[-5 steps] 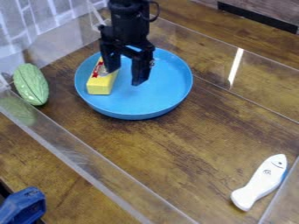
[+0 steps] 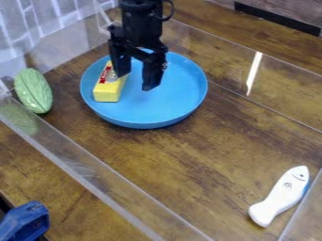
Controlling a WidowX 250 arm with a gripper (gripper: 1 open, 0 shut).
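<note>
My black gripper [image 2: 138, 58] hangs over a blue plate [image 2: 164, 108] in the upper middle of the camera view, open, its two fingers spread apart. A yellow block [image 2: 108, 88] with a red-and-white label lies on the plate's left part, just beside and partly behind the left finger; whether they touch I cannot tell.
A green cabbage-like vegetable [image 2: 34, 88] lies left of the plate. A white fish-shaped object [image 2: 280, 196] is at the lower right, a blue object [image 2: 23, 222] at the lower left. Clear panels edge the wooden surface [image 2: 189, 169], which is bare in the middle.
My gripper has risen slightly, toward the back of the plate. The plate and the objects look unmoved.
</note>
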